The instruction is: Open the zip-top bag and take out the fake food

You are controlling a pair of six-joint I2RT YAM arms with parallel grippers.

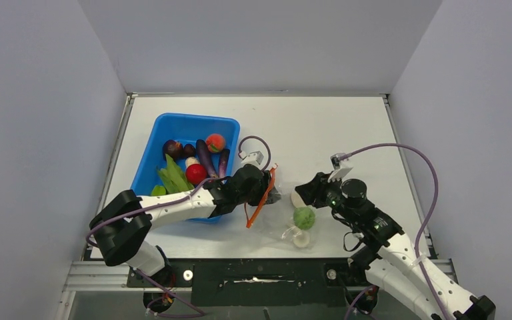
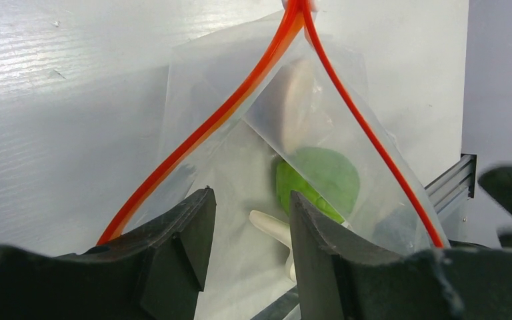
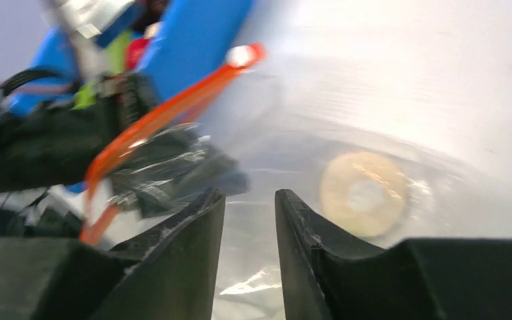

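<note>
The clear zip bag (image 1: pixel 277 230) lies mid-table, its orange zip edge (image 1: pixel 261 203) facing left. In the left wrist view, two orange zip strips (image 2: pixel 203 130) are spread apart, so the bag's mouth gapes. Inside are a green food piece (image 2: pixel 320 177), a pale one (image 2: pixel 297 103) and a whitish, stalk-like one (image 2: pixel 273 227). My left gripper is at the mouth, fingers parted and empty; its dark tip (image 3: pixel 173 167) shows through the film in the right wrist view. My right gripper is open above the bag, near a round pale slice (image 3: pixel 363 193).
A blue bin (image 1: pixel 167 120) holding several fake vegetables stands at the left, partly under the left arm. White table (image 1: pixel 320 130) is clear behind the bag and to the right. The right wrist view is blurred.
</note>
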